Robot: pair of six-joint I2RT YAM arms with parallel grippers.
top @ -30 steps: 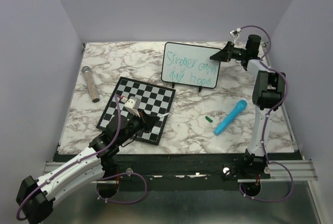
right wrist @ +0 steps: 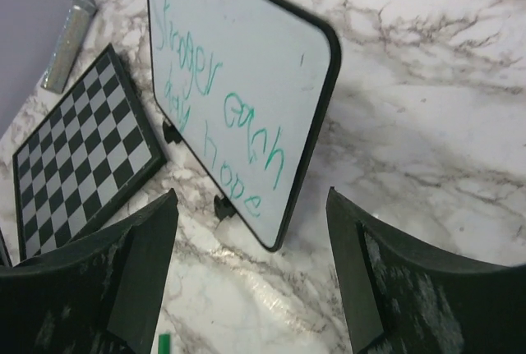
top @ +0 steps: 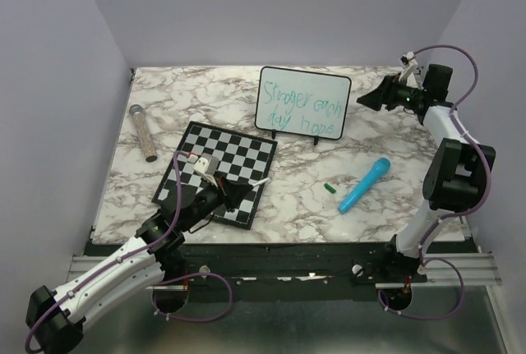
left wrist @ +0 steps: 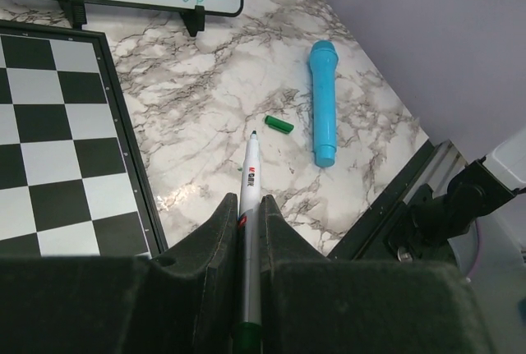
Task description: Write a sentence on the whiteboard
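Note:
The whiteboard (top: 302,102) stands on small black feet at the back of the table, with green handwriting that reads roughly "Stroger each day hope". My left gripper is shut on a white marker (left wrist: 251,173), its dark tip bare and pointing away from the fingers. In the top view this gripper hangs over the front part of the checkerboard, well short of the whiteboard. My right gripper stands open to the right of the whiteboard, touching nothing, with no object between its fingers. A green cap (top: 329,188) lies loose on the table.
A blue microphone (top: 364,186) lies right of the cap. The checkerboard (top: 255,147) takes up the left middle, and a grey glittery microphone (top: 143,133) lies at the far left. Bare marble shows between checkerboard and blue microphone.
My right arm has moved right, away from the whiteboard's upper right corner, which its gripper overlapped earlier. The left gripper stays almost where it was, still with the marker.

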